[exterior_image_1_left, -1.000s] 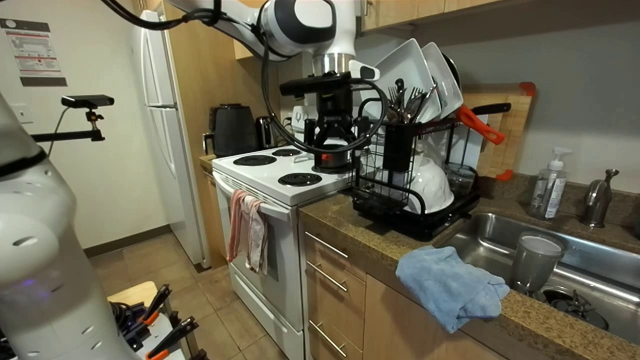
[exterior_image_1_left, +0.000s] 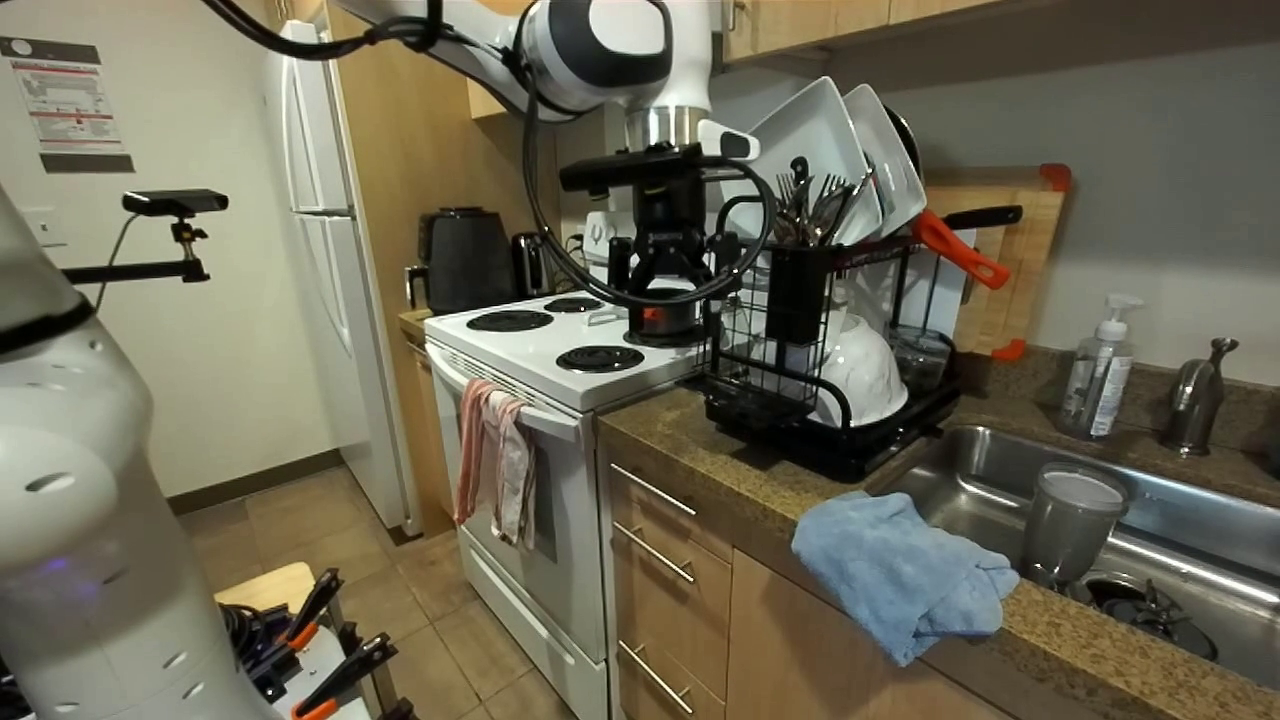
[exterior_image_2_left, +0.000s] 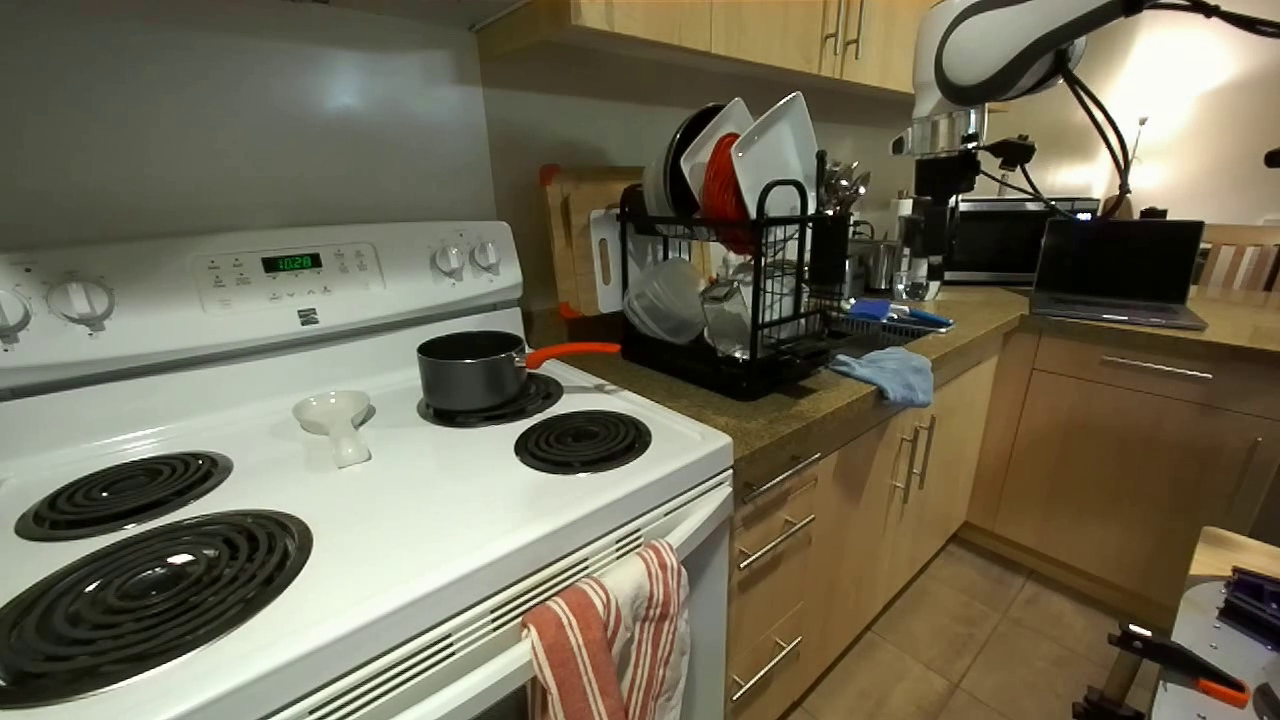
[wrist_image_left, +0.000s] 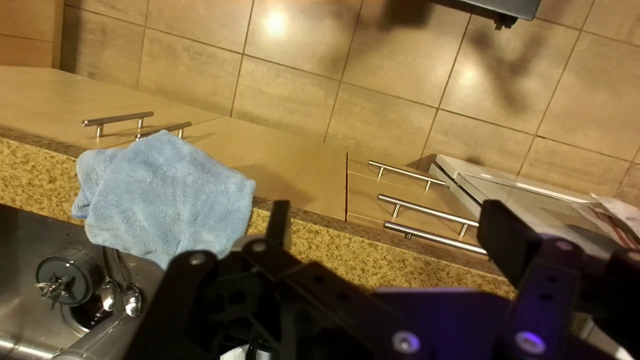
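Note:
My gripper hangs open in the wrist view, its two dark fingers wide apart with nothing between them. Exterior view 1 has the gripper (exterior_image_1_left: 672, 257) high up, in front of the dish rack's left side and clear of the counter. A blue cloth (exterior_image_1_left: 902, 574) drapes over the counter's front edge by the sink; in the wrist view the cloth (wrist_image_left: 171, 198) lies left of the fingers. On a rear burner sits a dark pot (exterior_image_2_left: 474, 374) with a red handle. A white spoon rest (exterior_image_2_left: 333, 414) lies on the stove top.
The black dish rack (exterior_image_1_left: 840, 454) holds plates, bowls and cutlery close to my arm. A clear cup (exterior_image_1_left: 1071, 522) stands in the steel sink (exterior_image_1_left: 984, 462). Below me, drawer handles (wrist_image_left: 429, 210) stick out from the cabinet. A striped towel (exterior_image_1_left: 495, 462) hangs on the oven door.

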